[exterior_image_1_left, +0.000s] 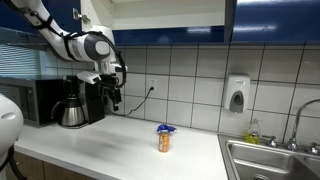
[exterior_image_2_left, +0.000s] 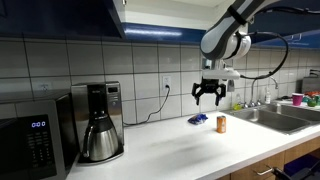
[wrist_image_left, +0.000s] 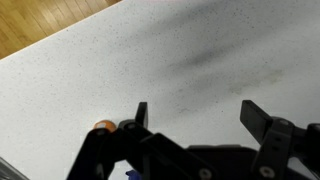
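Observation:
My gripper is open, with only bare white countertop (wrist_image_left: 200, 60) showing between its fingers in the wrist view. In exterior view 1 the gripper (exterior_image_1_left: 112, 84) hangs high over the left part of the counter. An orange can (exterior_image_1_left: 164, 143) stands upright on the counter, apart from the gripper and well to its right. Just behind the can lies a small blue item (exterior_image_1_left: 166, 128), too small to make out. The wrist view shows the orange can (wrist_image_left: 104, 126) at the lower left, partly beside a dark finger.
A steel sink (exterior_image_1_left: 262, 160) with a faucet takes up the right end. At the left end stand a coffee maker with a steel carafe (exterior_image_2_left: 99, 137) and a microwave (exterior_image_2_left: 38, 135). A dark cabinet (exterior_image_1_left: 180, 35) overhangs the back. The counter's middle is clear.

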